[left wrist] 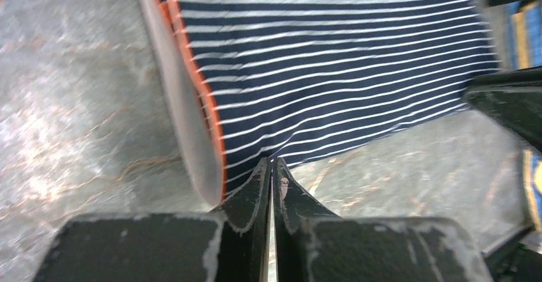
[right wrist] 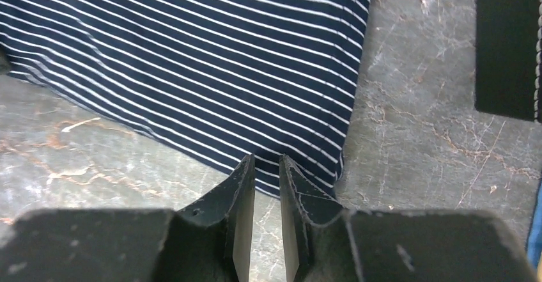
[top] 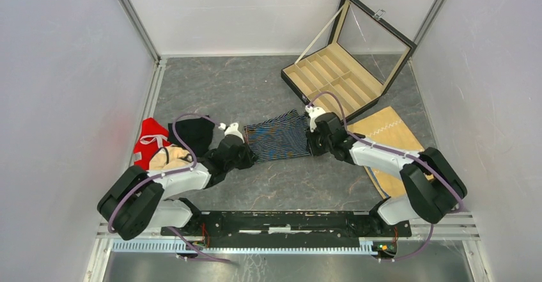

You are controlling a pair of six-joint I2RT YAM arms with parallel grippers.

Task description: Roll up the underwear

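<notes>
Navy white-striped underwear lies flat and folded on the grey table between my grippers. My left gripper is down at its near left corner, by the orange-edged waistband, shut on the cloth. My right gripper is down on the near right corner, its fingers nearly together on the striped fabric; how much cloth is between them is hard to see.
An open compartment box stands at the back right, a yellow cloth lies at the right, and red, black and beige garments are piled at the left. Bare table is in front.
</notes>
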